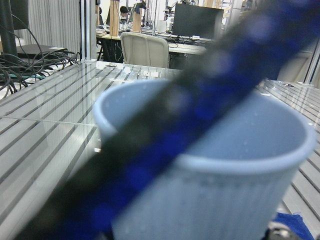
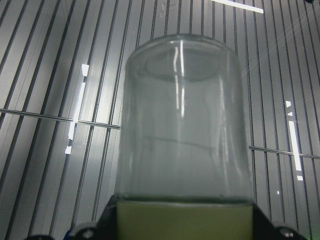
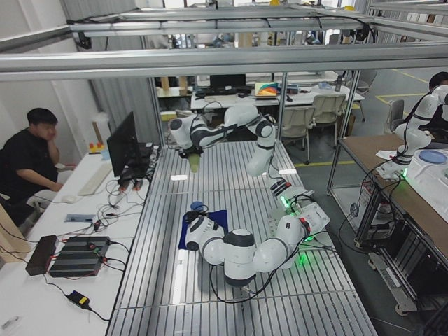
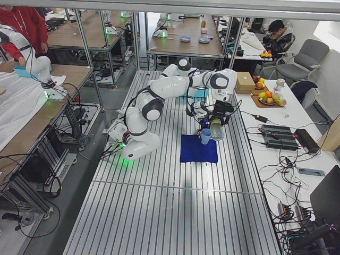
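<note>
A light blue cup (image 4: 205, 137) (image 1: 210, 200) is at the blue cloth (image 4: 196, 154), with my left gripper (image 3: 197, 214) at it; a blurred dark-blue band crosses the left wrist view, and I cannot tell whether the fingers grip the cup. My right gripper (image 3: 191, 151) is shut on a clear jar (image 2: 182, 120) with a green band (image 2: 185, 220), held tilted above the far part of the slatted table, apart from the cup in the camera left view.
Side desks hold a monitor (image 3: 123, 150), cables, black boxes (image 3: 78, 257) and fruit plates (image 4: 270, 98). Much of the slatted table (image 4: 164, 218) is clear. Both arms reach over it.
</note>
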